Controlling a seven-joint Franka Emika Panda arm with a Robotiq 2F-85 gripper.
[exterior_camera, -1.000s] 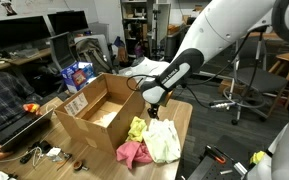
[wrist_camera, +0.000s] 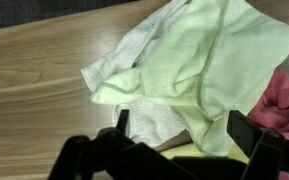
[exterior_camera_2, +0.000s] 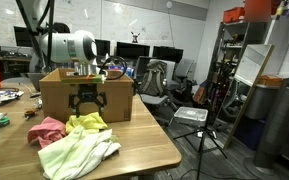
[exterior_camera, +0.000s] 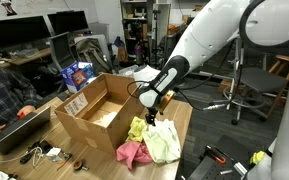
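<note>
A pale green-white cloth (exterior_camera: 162, 142) lies crumpled on the wooden table, and it fills much of the wrist view (wrist_camera: 194, 60). Left of it in exterior view 1 is a dark pink cloth (exterior_camera: 134, 153), with a yellow cloth (exterior_camera: 138, 129) just behind. In exterior view 2 the pink cloth (exterior_camera_2: 47, 131), yellow cloth (exterior_camera_2: 86, 122) and pale cloth (exterior_camera_2: 79, 152) lie close together. My gripper (exterior_camera_2: 87, 108) hangs above the yellow and pale cloths, pointing down. Its fingers stand open in the wrist view, with nothing between them.
A large open cardboard box (exterior_camera: 96, 108) stands behind the cloths. Cables (exterior_camera: 79, 165) and small items lie at the table's left. Bare wood (exterior_camera_2: 144, 140) shows at the right. A tripod (exterior_camera_2: 206, 115) and chairs stand beyond the table.
In exterior view 1 the arm has come forward and the gripper has shifted slightly left and lower, toward the cloths. The cloths and box have not visibly moved.
</note>
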